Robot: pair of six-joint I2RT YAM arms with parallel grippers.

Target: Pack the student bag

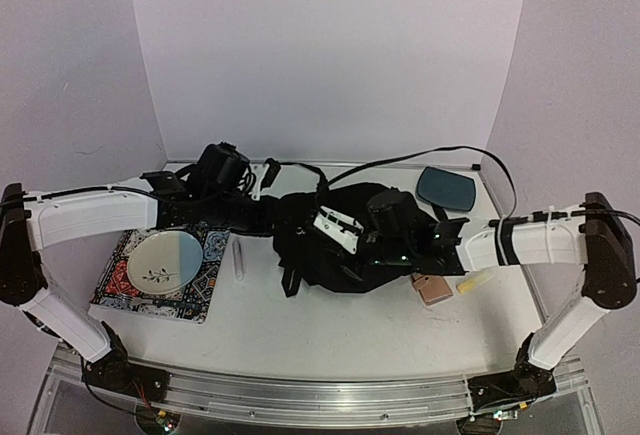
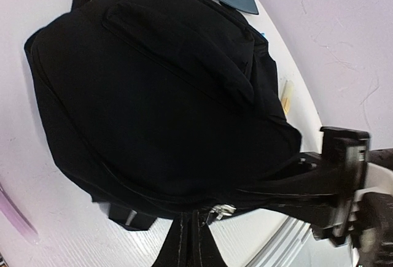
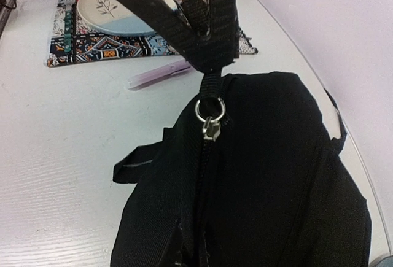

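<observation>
A black bag (image 1: pixel 335 215) lies in the middle of the table, a short strap sticking out to the front. Over the bag's left end, my left gripper has its fingers together; in the right wrist view they pinch black webbing (image 3: pixel 210 84) above a metal ring (image 3: pixel 210 110) and zipper pull (image 3: pixel 211 129). My right gripper is low over the bag, along the zipper line. Its dark fingers merge with the fabric, so whether it is open or shut is unclear. The bag's inside is not visible.
At left, a plate (image 1: pixel 165 263) rests on a patterned mat (image 1: pixel 203 305), with a purple pen-like stick (image 1: pixel 238 260) beside it. Right of the bag lie a blue-grey flat item (image 1: pixel 447 188), a brown item (image 1: pixel 432 289) and a yellow stick (image 1: pixel 475 281). The front table is clear.
</observation>
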